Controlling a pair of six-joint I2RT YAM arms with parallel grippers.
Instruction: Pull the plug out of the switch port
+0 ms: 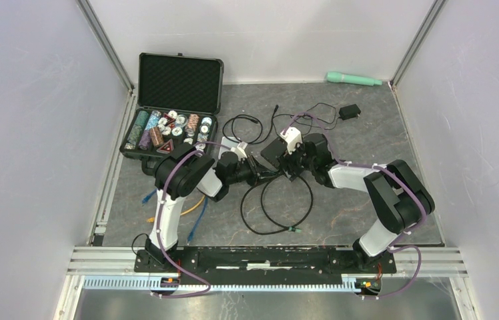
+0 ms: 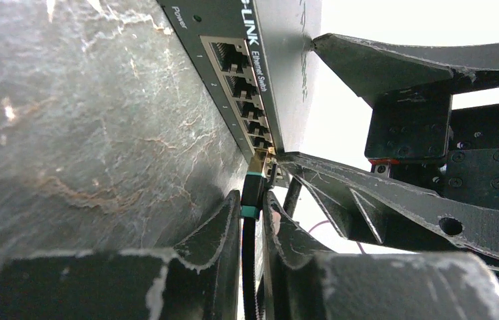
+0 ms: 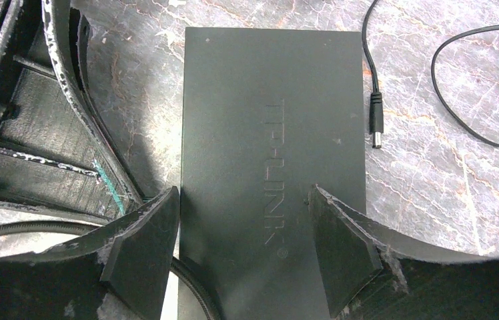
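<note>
The black TP-LINK switch (image 3: pixel 270 113) lies on the floor, my right gripper shut across its body. Its row of ports (image 2: pixel 233 73) faces my left gripper, which is shut on a cable plug (image 2: pixel 253 185) with a gold-coloured tip and teal bands. The plug's tip is at the lower end of the port row; I cannot tell whether it is inside a port. A black cable runs from the plug down between the left fingers and lies looped on the floor (image 1: pixel 277 227) in the top view.
An open case of poker chips (image 1: pixel 167 133) is at back left. A power adapter (image 1: pixel 349 111), thin cables and a green cylinder (image 1: pixel 353 79) lie behind. Blue and yellow cables (image 1: pixel 193 207) are by the left arm. The front right floor is mostly clear.
</note>
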